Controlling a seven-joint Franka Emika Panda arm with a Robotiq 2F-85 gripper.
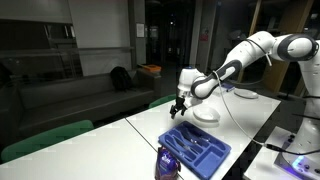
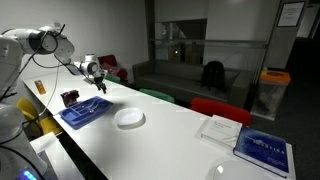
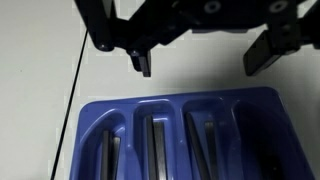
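Note:
On the white table, the blue cutlery tray (image 1: 207, 162) lies with several dark utensils (image 3: 158, 150) in its long compartments. My gripper (image 1: 180, 107) hangs over the table near the tray's far edge. In the wrist view its fingers (image 3: 143, 62) stand wide apart, and bare table shows between them. The gripper is open and apart from the tray, whose rim runs just below the fingers in that view.
A white round dish (image 2: 130, 118) stands beyond the tray. A dark red and blue item (image 1: 167, 163) sits beside the tray. At the table's far end are a white plate (image 2: 262, 174) and a blue book (image 2: 262, 150). Much of the table's middle is bare.

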